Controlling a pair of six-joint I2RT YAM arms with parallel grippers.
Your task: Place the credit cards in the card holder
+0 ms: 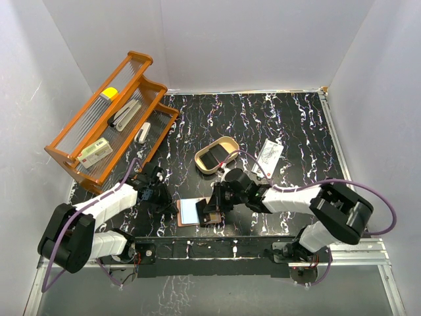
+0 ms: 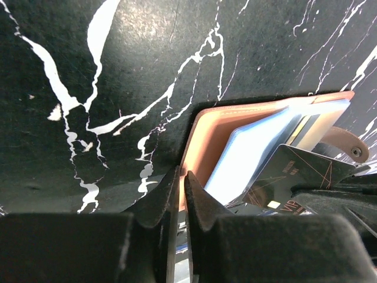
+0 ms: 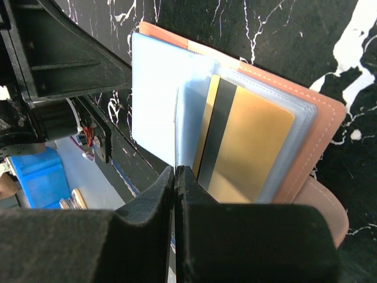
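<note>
The open card holder (image 1: pixel 189 212), peach with clear and pale blue sleeves, lies flat near the table's front edge. A gold card (image 3: pixel 256 138) with a dark stripe shows in its sleeves. My right gripper (image 1: pixel 214 205) is shut on a thin black card, held over the holder; the right wrist view shows this card only as a thin line. At the holder's left edge, my left gripper is open a narrow gap, with the peach border showing between its fingertips. Whether they touch it, I cannot tell.
Behind the holder stands a beige basket (image 1: pixel 231 144) with dark cards (image 1: pixel 214 157) inside. A white flat item (image 1: pixel 269 158) lies to its right. The wooden shelf (image 1: pixel 158 105) with several items fills the back left. Bare table lies at the far right.
</note>
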